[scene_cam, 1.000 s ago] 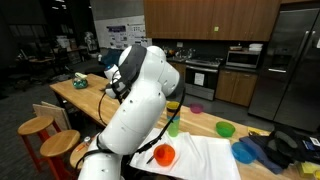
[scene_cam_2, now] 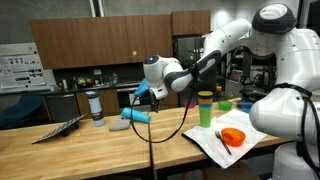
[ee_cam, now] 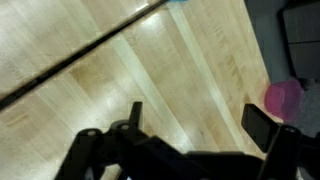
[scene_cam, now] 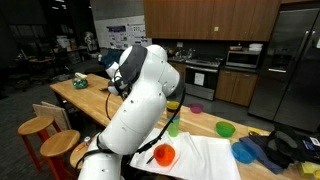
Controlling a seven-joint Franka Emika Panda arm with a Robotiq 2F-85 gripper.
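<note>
Above the light wood table (ee_cam: 150, 75), my gripper stands open in the wrist view. Between its dark fingers only bare wood shows. Exterior view 2 has the gripper (scene_cam_2: 150, 98) over the far part of the table, apart from the tabletop. Near it lies a blue object (scene_cam_2: 138, 116), seemingly a rolled cloth, with a small grey item (scene_cam_2: 119, 125) beside it. A pink bowl (ee_cam: 284, 98) sits by the table edge at the right of the wrist view.
An orange bowl (scene_cam: 164, 155) rests on a white cloth (scene_cam: 207, 160). Around it are a green cup (scene_cam: 173, 127), a green bowl (scene_cam: 225, 129) and a blue bowl (scene_cam: 243, 152). A dark gap between two tabletops crosses the wrist view. A dark flat object and a canister lie on the wood at the left of exterior view 2.
</note>
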